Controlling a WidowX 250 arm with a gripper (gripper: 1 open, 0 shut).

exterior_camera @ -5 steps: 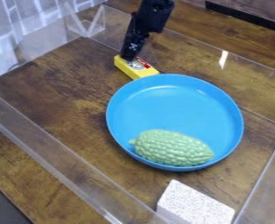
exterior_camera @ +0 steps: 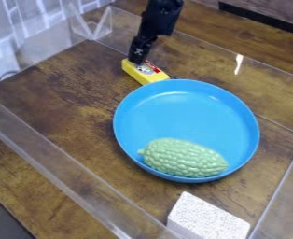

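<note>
My black gripper (exterior_camera: 139, 56) hangs at the top centre, its fingertips low over the far end of a yellow box (exterior_camera: 149, 75) with a red label; whether they touch it I cannot tell. In front of the box is a blue plate (exterior_camera: 187, 107), with a green bumpy bitter melon (exterior_camera: 180, 157) lying in its near part. The gripper is dark and small in view, so the spread of its fingers is hard to see.
A white speckled block (exterior_camera: 206, 217) sits at the bottom right. Clear plastic walls surround the wooden work surface (exterior_camera: 62, 131). The left part of the surface is clear.
</note>
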